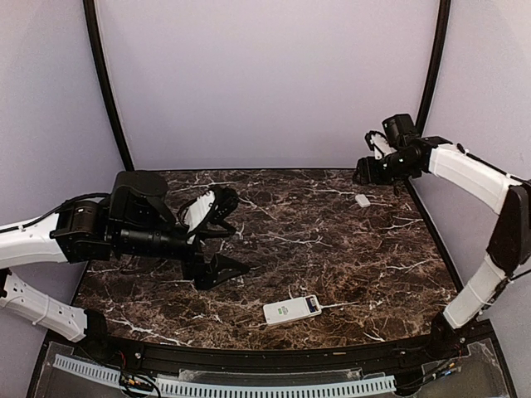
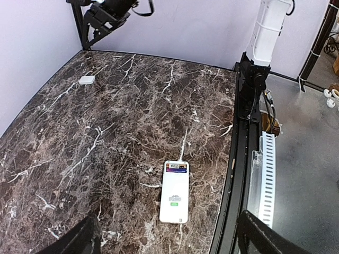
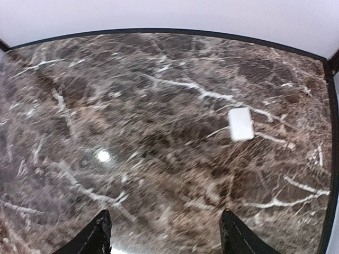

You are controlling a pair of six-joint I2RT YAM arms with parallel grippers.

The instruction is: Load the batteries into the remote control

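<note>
The white remote (image 1: 290,310) lies flat near the front edge of the table. At one end it has a dark, coloured opening (image 2: 176,167); whether batteries lie in it I cannot tell. A small white piece (image 1: 362,201), perhaps the cover, rests alone at the back right and shows as a pale rectangle (image 3: 241,124) in the right wrist view. My left gripper (image 1: 239,249) hovers to the left of and behind the remote, its fingers apart and empty. Near the right back corner, my right gripper (image 1: 362,172) is also open with nothing between its fingers.
Most of the dark marbled table (image 1: 274,203) is bare. White walls (image 1: 265,83) close off the back and sides. A slotted white strip (image 1: 274,388) runs along the front, beyond the dark frame bar.
</note>
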